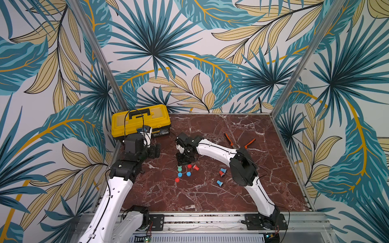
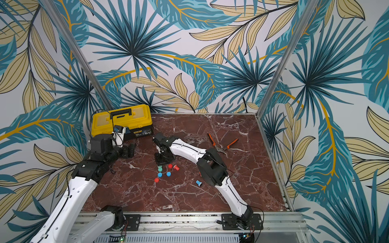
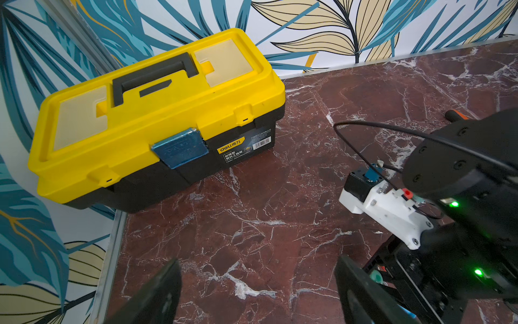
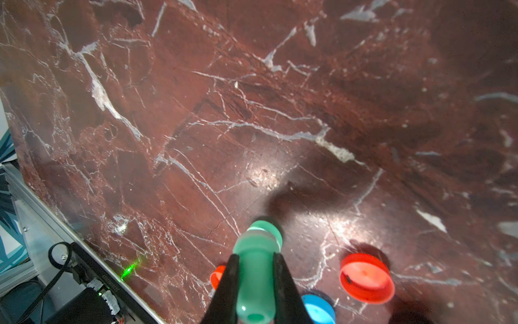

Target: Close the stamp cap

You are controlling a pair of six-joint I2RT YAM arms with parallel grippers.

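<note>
My right gripper is shut on a green stamp, its paler end pointing away from the fingers. Just past that end, a green cap shows partly behind the stamp on the table; whether the two touch I cannot tell. From above, the green pieces appear right beside the right gripper, at the top of the cap group. My left gripper stands open and empty, away to the left in front of the toolbox.
Near the green cap are red caps, blue caps and a red stamp. A blue stamp lies farther right, beside the right arm. Orange-handled pliers rest at the back right. The front table area is clear.
</note>
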